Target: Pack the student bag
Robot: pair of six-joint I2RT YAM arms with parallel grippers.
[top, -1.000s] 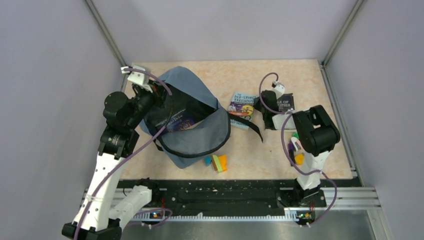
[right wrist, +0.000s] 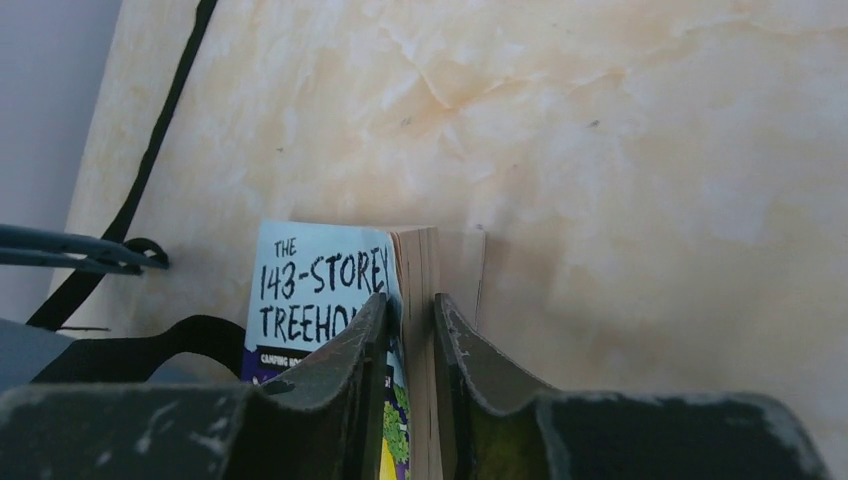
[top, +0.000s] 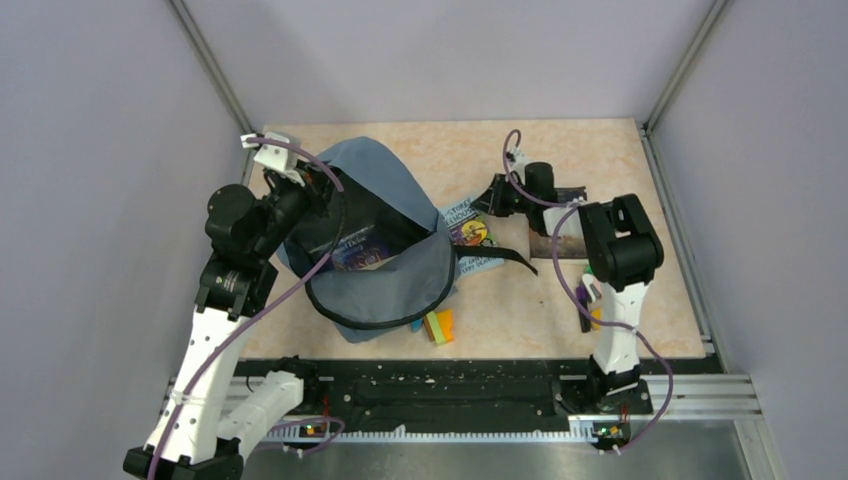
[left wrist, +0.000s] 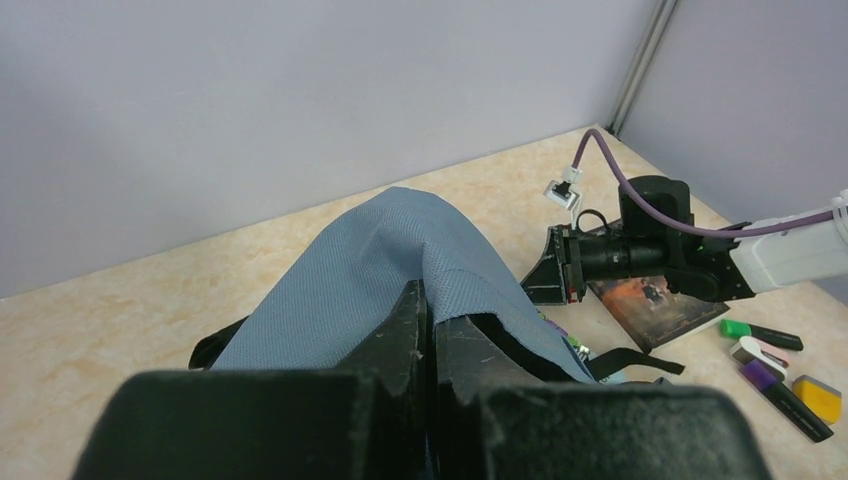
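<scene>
The grey-blue bag [top: 400, 292] lies with its mouth spread wide, a dark-covered book [top: 362, 250] visible inside. My left gripper is shut on the bag's fabric at the rim, which folds up and over its fingers. Beside the bag, partly under its black strap, is the light-blue Treehouse book [top: 470, 234]. At this book's edge in the right wrist view, my right gripper stands part open, the page edge between its fingers, one finger over the cover side. Lower parts of the book are hidden there by the gripper.
Another dark-covered book [left wrist: 655, 305] lies under the right forearm. Near the right edge are a green-capped marker [left wrist: 762, 334], a purple-capped marker [left wrist: 785, 400] and a yellow item [left wrist: 817, 400]. An orange-and-green block [top: 438, 326] sits before the bag. The back middle of the table is bare.
My right gripper has moved left, and the Treehouse book has shifted left toward the bag and turned slightly. The strap's free end has moved a little right. The left arm has stayed put.
</scene>
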